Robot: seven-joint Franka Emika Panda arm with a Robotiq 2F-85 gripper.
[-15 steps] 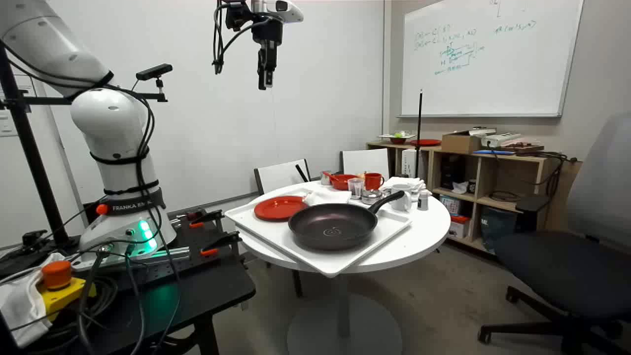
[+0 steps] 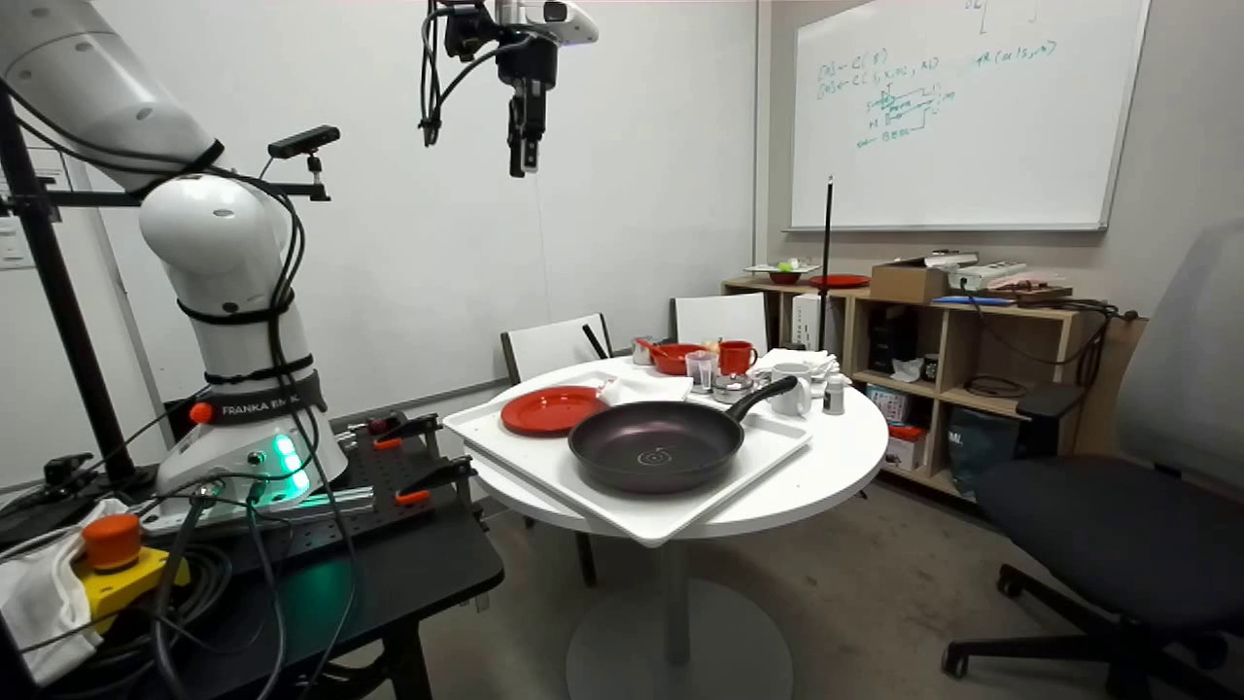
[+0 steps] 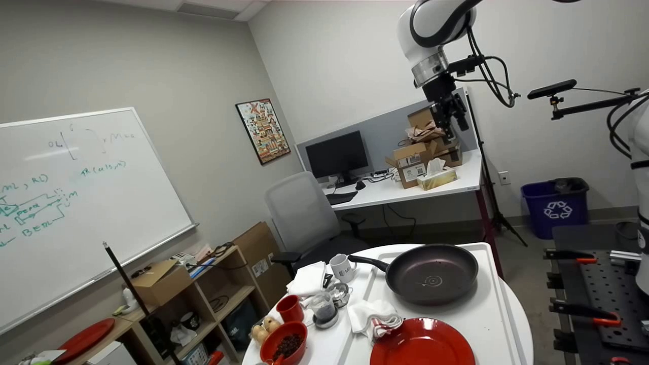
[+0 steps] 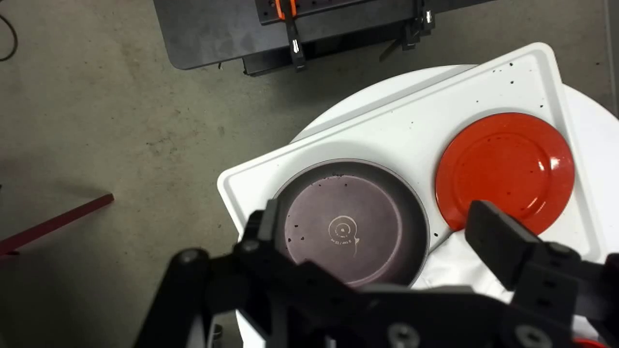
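Note:
High above the round table, my gripper [image 2: 525,173] is open with nothing between its fingers. In the wrist view the two dark fingers [image 4: 493,240] stand wide apart over the tray. A dark frying pan [image 2: 656,445] sits on the white tray [image 4: 377,124], its handle pointing toward the mugs. Beside the pan lies a red plate [image 4: 505,171], flat on the same tray. A white cloth [image 3: 369,316] with red stripes rests between pan and plate, partly hidden by my gripper in the wrist view.
Beyond the tray stand a white mug [image 3: 342,267], a red mug [image 3: 290,308], a red bowl [image 3: 284,341] with dark bits inside, and a clear glass [image 2: 701,368]. Black clamps [image 2: 433,478] line the robot's bench edge. The air around my gripper is free.

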